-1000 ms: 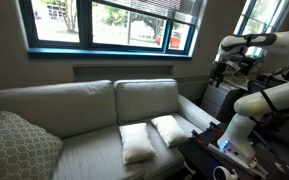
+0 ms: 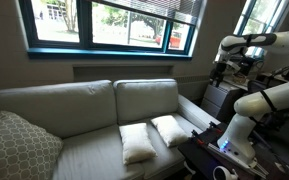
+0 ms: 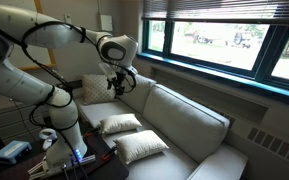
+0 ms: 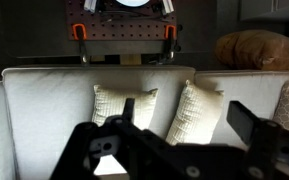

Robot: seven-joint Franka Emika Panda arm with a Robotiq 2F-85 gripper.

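Observation:
Two small cream pillows lie apart on the seat of the light grey sofa (image 2: pixel 64 105): one pillow (image 2: pixel 137 143) near the middle, the other pillow (image 2: pixel 169 130) closer to the armrest by the robot. From above, in the wrist view, the left pillow (image 4: pixel 122 103) and the tilted right pillow (image 4: pixel 194 113) both show. My gripper is open and empty, its dark fingers spread wide at the bottom of that view. High above the sofa, clear of both pillows, the gripper (image 3: pixel 112 86) also appears in exterior view 2.
A larger patterned cushion (image 2: pixel 19 148) leans at the sofa's far end. The robot's perforated base plate (image 4: pixel 104 35) stands beside the sofa. A brown rounded object (image 4: pixel 259 50) sits on the floor side. Windows (image 3: pixel 234 45) line the wall behind the sofa back.

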